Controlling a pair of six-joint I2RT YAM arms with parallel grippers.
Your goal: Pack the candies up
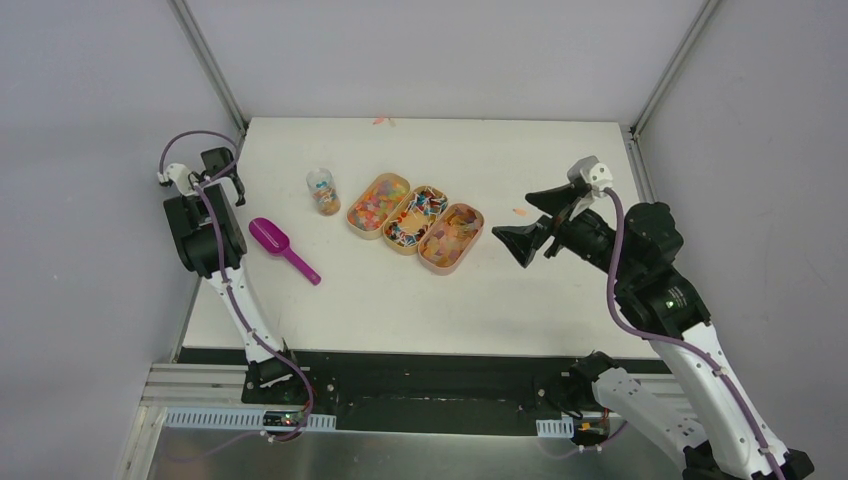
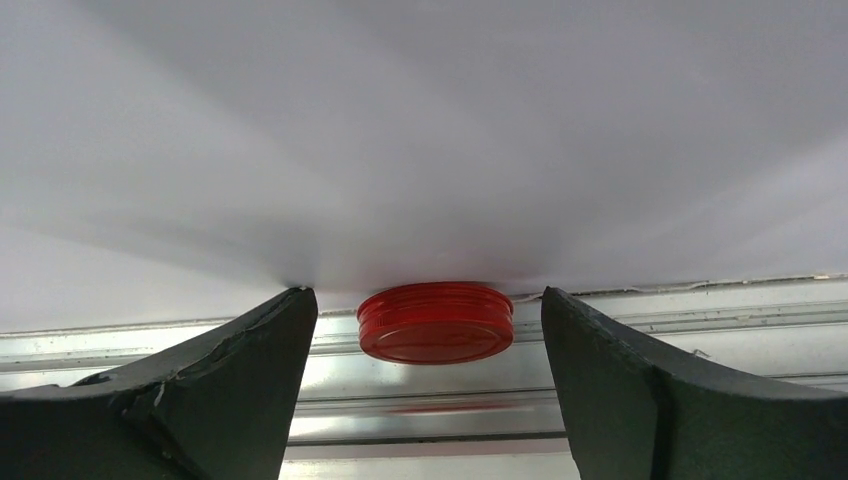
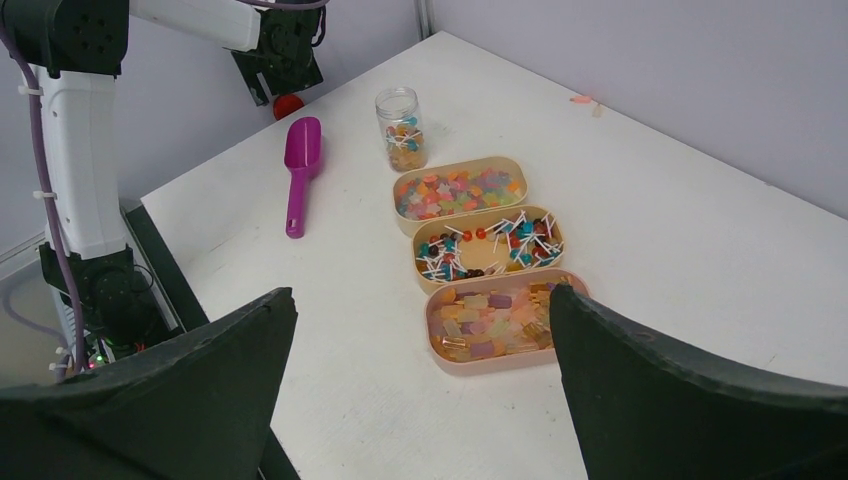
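Between the fingers of my left gripper is a red lid, with a gap on either side. That gripper stands open at the table's left edge. The lid also appears below the left hand in the right wrist view. A clear jar without a lid stands upright at the left, partly filled with candies. Right of it, three trays sit side by side: gummy candies, lollipops and wrapped-looking candies. My right gripper is open and empty, above the table right of the trays.
A purple scoop lies between the left arm and the jar. Small orange pieces lie at the back edge. A grey wall rises close beside the left gripper. The table's front and right areas are clear.
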